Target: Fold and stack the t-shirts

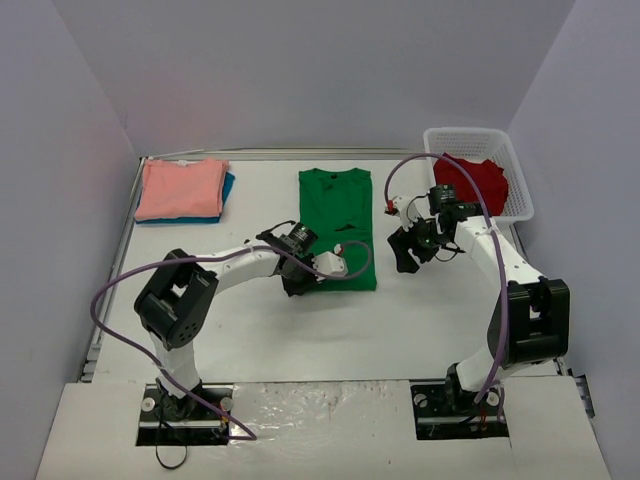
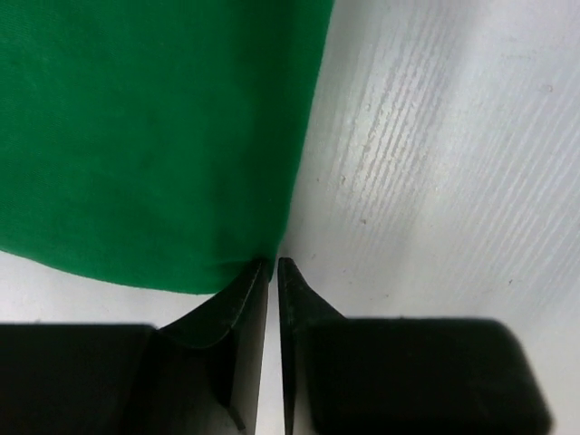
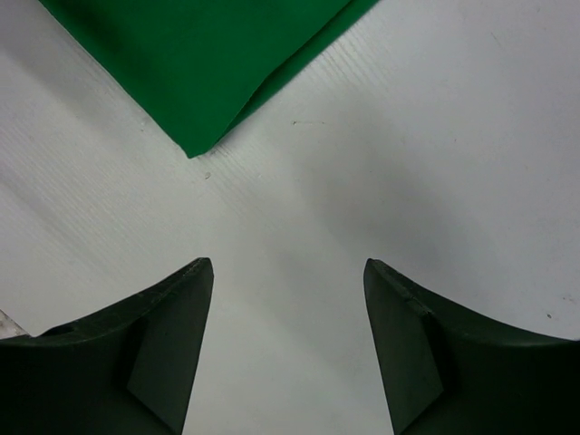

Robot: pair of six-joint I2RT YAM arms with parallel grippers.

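Observation:
A green t-shirt (image 1: 336, 205) lies folded lengthwise in the middle of the table, its hem toward me. At the hem's left corner, my left gripper (image 1: 291, 291) is down by the table. The left wrist view shows its fingers almost together, a sliver of the green t-shirt (image 2: 136, 136) running in between the tips of the left gripper. To the right of the shirt, my right gripper (image 1: 403, 264) hangs open and empty. In the right wrist view the green t-shirt's other corner (image 3: 204, 109) lies beyond the right gripper.
A folded salmon t-shirt (image 1: 182, 188) rests on a blue one (image 1: 226, 190) at the back left. At the back right, a white basket (image 1: 518, 185) holds dark red cloth (image 1: 485, 180). Bare table lies in front of the green shirt.

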